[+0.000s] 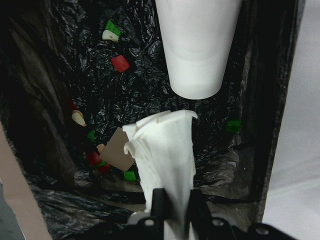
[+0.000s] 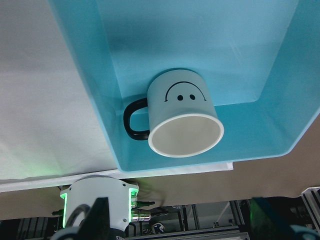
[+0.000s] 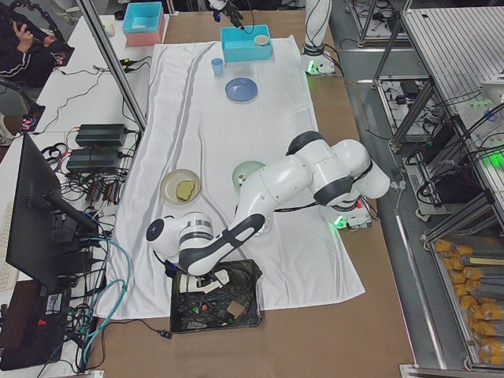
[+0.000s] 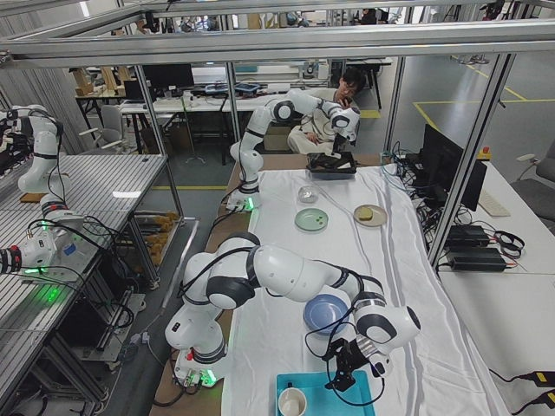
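My left gripper is over a black bag-lined bin (image 3: 248, 315), shut on a crumpled white paper (image 1: 162, 150) cup. Below it in the left wrist view lie a white cup (image 1: 195, 50), a brown cardboard piece (image 1: 112, 152) and small red and green bits (image 1: 120, 63). My right gripper (image 4: 342, 364) is above a blue box (image 2: 210, 35) that holds a white smiley mug (image 2: 185, 105) with a black handle; in the right wrist view its fingers stand wide open with nothing between them.
A tan plate (image 3: 169, 189) with a yellow item, a green plate (image 4: 311, 219), a foil bowl (image 4: 308, 194), a blue plate (image 3: 241, 89) and a blue cup (image 3: 217, 67) stand on the white cloth. A monitor and cables line one side.
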